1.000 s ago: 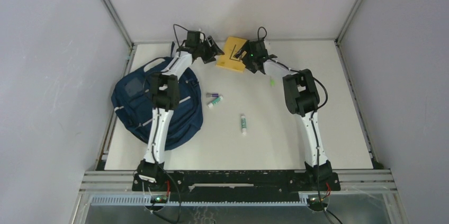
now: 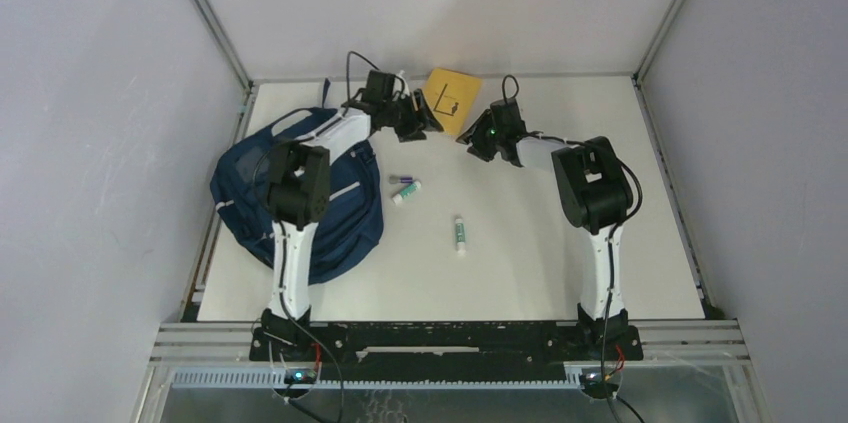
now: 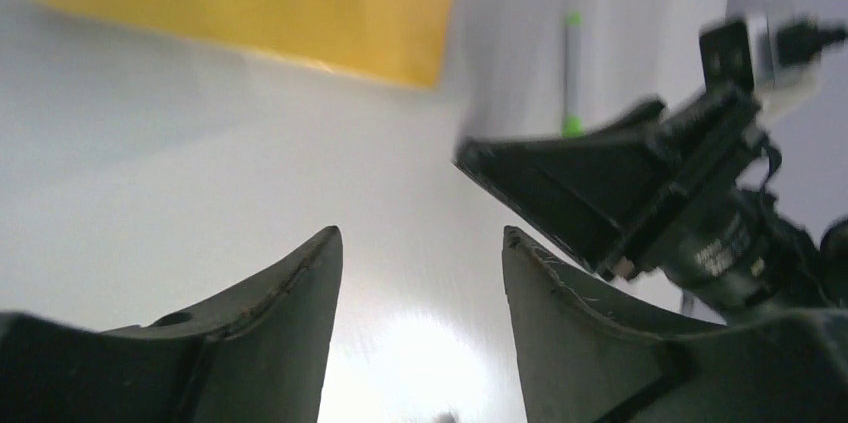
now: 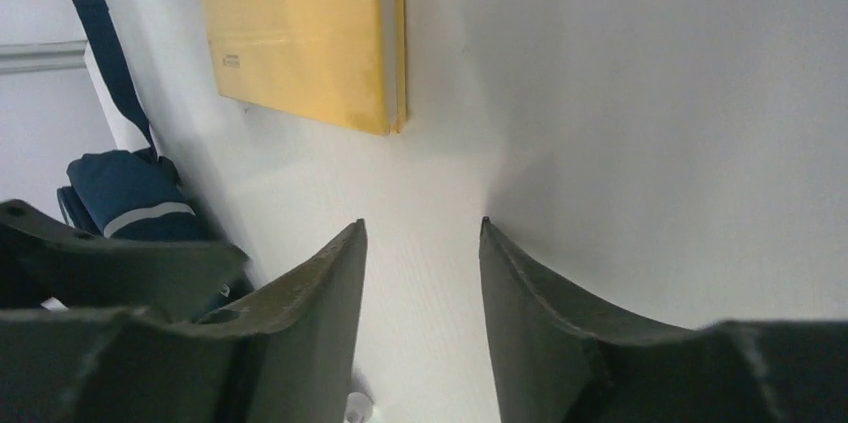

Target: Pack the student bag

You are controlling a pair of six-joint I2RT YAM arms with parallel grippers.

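The yellow notebook [image 2: 450,93] lies flat at the back centre of the table, its near corner between my two grippers. My left gripper is above the table by the notebook, fingers apart with nothing between them. My right gripper hovers just in front of the notebook, also open and empty. The dark blue bag [image 2: 240,193] lies at the left, partly under my left arm. A green-and-white tube [image 2: 407,193] and a small purple item [image 2: 402,179] lie beside it; another tube [image 2: 460,234] lies near the middle. A thin green-tipped item [image 3: 572,73] shows blurred behind my right gripper.
The white table [image 2: 650,263] is clear on the right and along the front. Walls stand close behind and at both sides. The two grippers are near each other at the back centre.
Both grippers have moved rightward and toward the front; the right one has come off the top of the notebook, now hiding the green item in the top view.
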